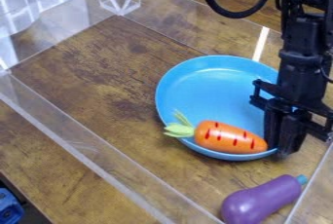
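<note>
A blue round plate [208, 92] holds an orange toy carrot [228, 136] with pale green leaves, near its front edge. The black arm comes down on the right, and its gripper [279, 135] is low at the plate's right rim, beside the carrot's narrow tip. Its fingertips are dark and crowded, so whether they are open or shut cannot be told. A purple toy eggplant [258, 203] lies on the wooden table at the front right.
Clear plastic walls edge the wooden table [92, 77]. A blue object [11, 208] is partly visible at the bottom left. The table left of the plate is bare.
</note>
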